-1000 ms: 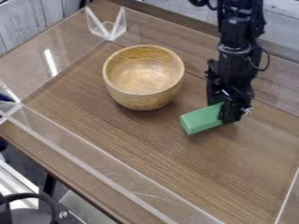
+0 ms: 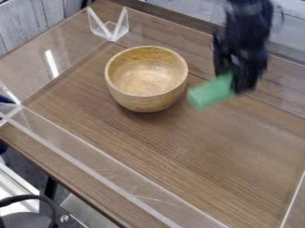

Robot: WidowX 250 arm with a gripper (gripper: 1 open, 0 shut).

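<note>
My gripper (image 2: 224, 76) is a dark, blurred shape at the upper right, shut on a green block (image 2: 215, 89) that it holds above the wooden table (image 2: 179, 169). The block and fingertips are smeared by motion. Left of them stands a round wooden bowl (image 2: 146, 76), upright.
A small clear plastic piece (image 2: 109, 25) sits at the top left. The front and right of the table are clear. A black cable (image 2: 36, 203) lies at the bottom left corner.
My gripper has risen with the green block, which was lower on the table and now appears higher and further right.
</note>
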